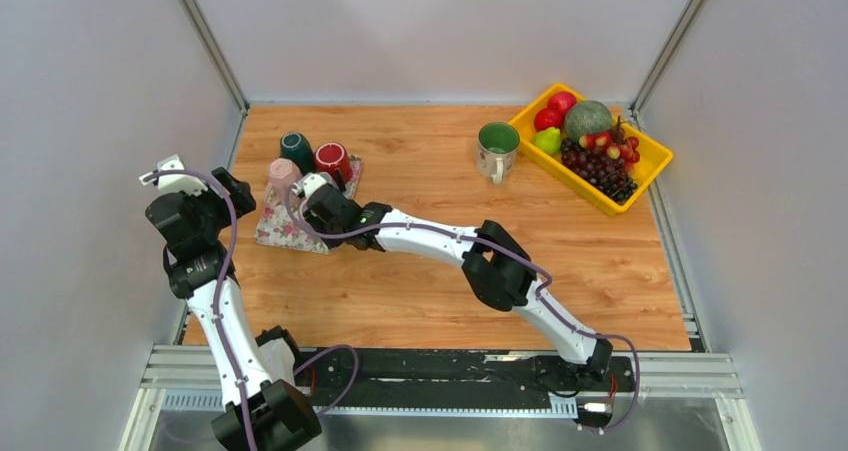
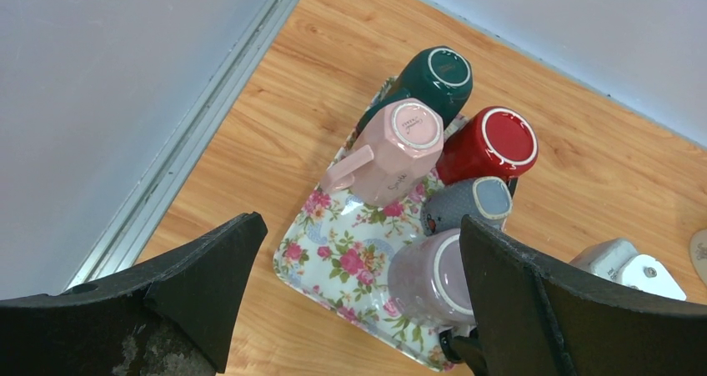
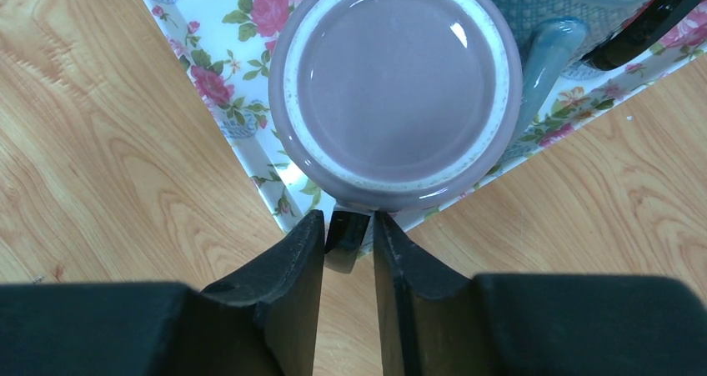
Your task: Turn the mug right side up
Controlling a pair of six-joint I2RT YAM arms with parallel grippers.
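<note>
A mauve mug (image 3: 392, 84) stands upside down at the near corner of the floral tray (image 2: 350, 259), its pale base ring facing up. Its dark-looking handle (image 3: 344, 234) lies between the fingertips of my right gripper. The left finger (image 3: 313, 234) is against or very close to the handle, while a narrow gap shows on the other side. In the top view, the right arm covers this mug. My left gripper is open and empty, held above and left of the tray.
Upside-down pink (image 2: 404, 147), dark green (image 2: 433, 80), red (image 2: 492, 147) and blue-grey (image 2: 471, 205) mugs crowd the tray. A green-lined mug (image 1: 498, 151) stands upright near the yellow fruit basket (image 1: 585, 193). The table's middle is mostly clear beyond the right arm.
</note>
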